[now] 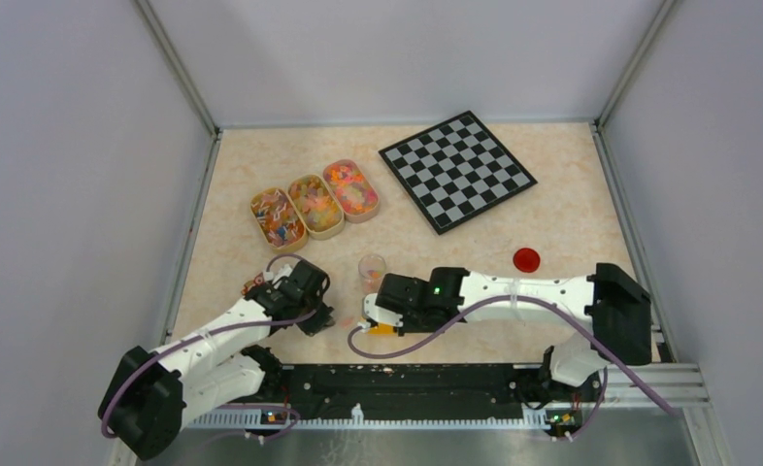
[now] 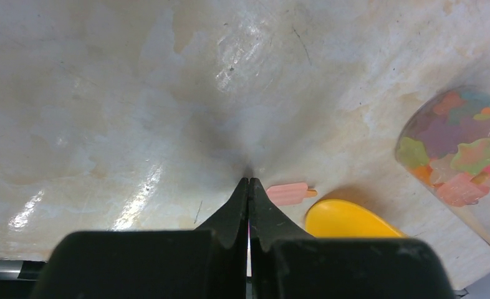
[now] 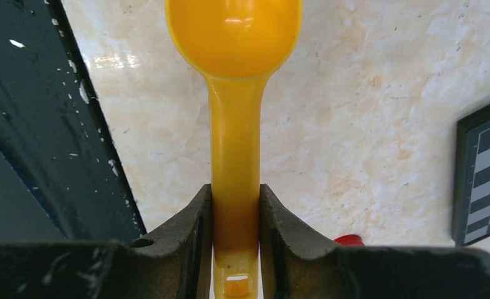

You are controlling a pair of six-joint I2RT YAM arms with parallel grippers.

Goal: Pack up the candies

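My right gripper is shut on the handle of a yellow scoop; the part of its bowl in the right wrist view looks empty. In the top view the scoop is partly covered by the right arm. My left gripper is shut near the table; a thin pink sliver shows at its fingers, and I cannot tell whether it lies between or behind them. Right beside the tips lies a pink popsicle-shaped candy. A clear jar with colourful candies stands just beyond the scoop.
Three tan boxes of candies stand at the back left. A red lid lies to the right, and a checkered board at the back. A small patterned item is partly behind the left arm. Bare table lies right of the jar.
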